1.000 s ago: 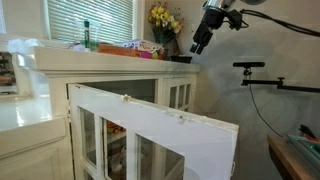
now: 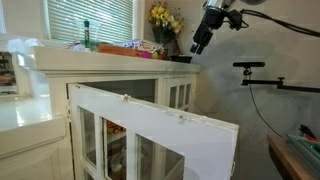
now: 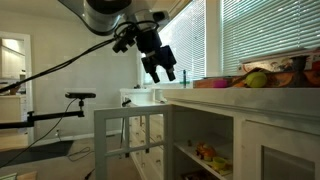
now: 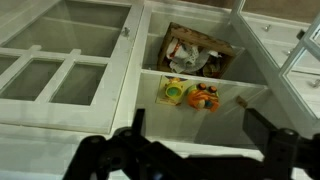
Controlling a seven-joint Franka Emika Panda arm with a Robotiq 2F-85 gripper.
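Observation:
High over the counter's far end, my gripper [image 2: 199, 46] hangs pointing down. In the wrist view its two fingers stand wide apart, one finger [image 4: 138, 122] at the left and the other at the right, with nothing between them. Below it a white cabinet stands with its glass-paned door [image 4: 124, 60] swung out. Inside the cabinet lie an orange toy-like item [image 4: 203, 97], a green and yellow item [image 4: 174, 91] and a wooden box [image 4: 197, 50] of mixed objects. In exterior view 2 several colourful items [image 3: 212, 157] show on the cabinet shelf.
The open door [image 3: 133, 142] juts into the room beneath my arm. Flowers [image 2: 162, 18] and other goods crowd the countertop [image 2: 100, 62]. A yellow-green ball [image 3: 256, 79] sits on the counter near a basket. Open air surrounds the gripper.

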